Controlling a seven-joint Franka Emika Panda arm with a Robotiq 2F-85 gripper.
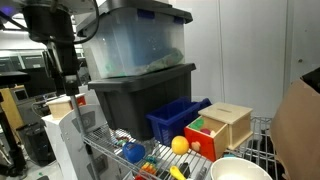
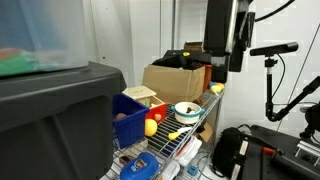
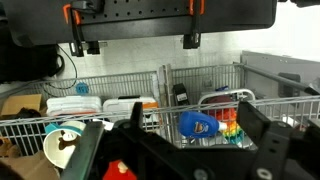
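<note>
My gripper stands open above a wire rack, its two dark fingers well apart and nothing between them. A round blue object lies in the rack basket, visible below the gap in the wrist view. Exterior view 1 also shows the blue object, with an orange-yellow ball and a yellow item to its right. A white bowl is at the front right. In exterior view 2 the gripper hangs high, clear of the rack and its contents.
A black bin carries a clear tub behind the rack. Beside it are a blue basket and a small wooden box. A large cardboard box closes off the right side.
</note>
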